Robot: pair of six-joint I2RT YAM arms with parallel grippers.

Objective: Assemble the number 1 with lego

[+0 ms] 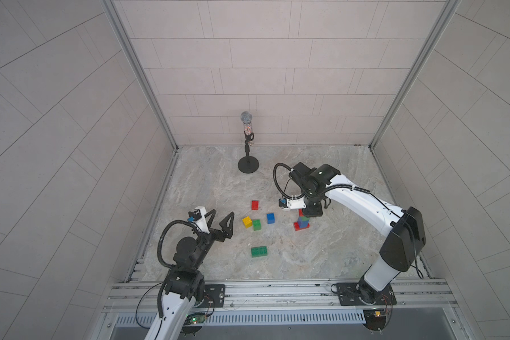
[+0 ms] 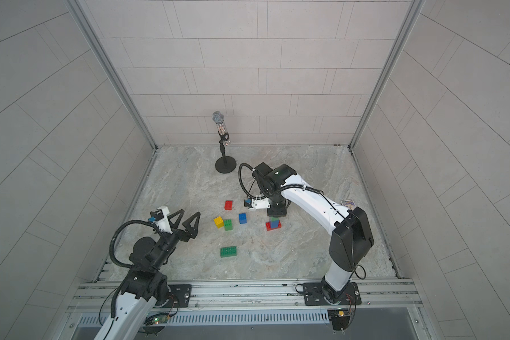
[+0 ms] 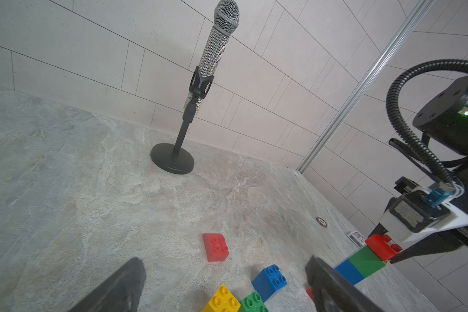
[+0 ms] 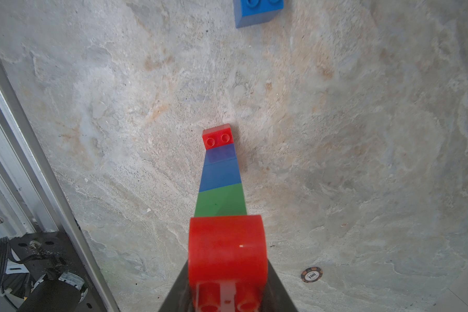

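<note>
A narrow stack stands right of the table's middle. Its red base brick (image 4: pixel 218 136) is lowest, with a blue part (image 3: pixel 350 271) and a green brick (image 3: pixel 367 261) above. At the top, a red brick (image 4: pixel 227 249) is between the fingers of my right gripper, which is shut on it. In the left wrist view that top brick meets the green one and looks a little tilted; whether it is fully seated I cannot tell. At the left, away from the bricks, my left gripper (image 1: pixel 222 214) stands open and empty.
Loose on the table are a red brick (image 1: pixel 255 205), a blue brick (image 1: pixel 270 218), a yellow brick (image 1: pixel 247 222), a small green brick (image 1: pixel 256 225) and a longer green brick (image 1: pixel 259 251). A microphone stand (image 1: pixel 248 164) is at the back. The front right is clear.
</note>
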